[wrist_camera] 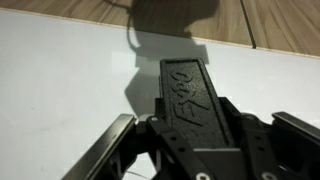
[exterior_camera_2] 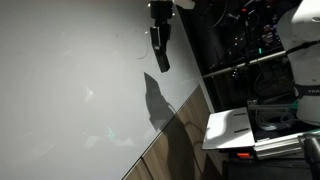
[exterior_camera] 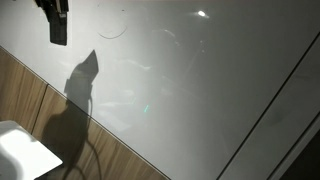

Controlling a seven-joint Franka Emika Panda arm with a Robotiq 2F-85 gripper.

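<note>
A black whiteboard eraser (wrist_camera: 190, 95) with EXPO moulded into its face fills the middle of the wrist view. My gripper is shut on it, one dark finger (wrist_camera: 108, 145) along each side. In exterior view 1 the eraser (exterior_camera: 58, 28) hangs at the top left, the gripper above it cut by the frame edge. Exterior view 2 has the eraser (exterior_camera_2: 160, 47) at top centre. Its shadow falls apart from it on the white board (exterior_camera_2: 80, 90), so it appears raised off the surface.
A wood-grain strip (exterior_camera: 95, 140) borders the board, and a white panel (exterior_camera: 22, 155) stands at the lower left. Cables and equipment crowd the right side of exterior view 2, around the white robot body (exterior_camera_2: 305, 60). The board itself is bare apart from faint marks.
</note>
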